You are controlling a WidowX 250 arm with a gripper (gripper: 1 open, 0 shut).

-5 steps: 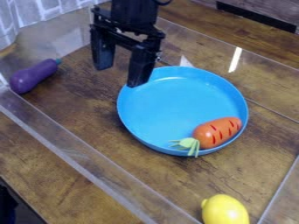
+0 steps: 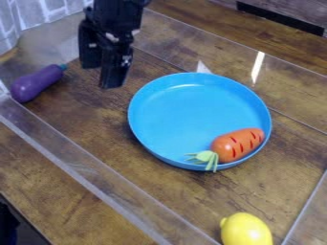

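Observation:
My black gripper (image 2: 105, 59) hangs open at the upper left of the camera view, above the table between a purple eggplant (image 2: 36, 84) and a blue plate (image 2: 179, 105). Nothing shows between its fingers. The eggplant lies at the left, below and left of the gripper. An orange carrot with green leaves (image 2: 236, 144) rests on the lower right part of the plate.
A yellow lemon (image 2: 246, 230) lies on the wooden table (image 2: 102, 163) at the bottom right. Clear plastic edges run along the left and right sides. The table below the gripper is bare.
My gripper has moved left, away from above the plate and toward the eggplant. The plate, carrot, eggplant and lemon have not moved.

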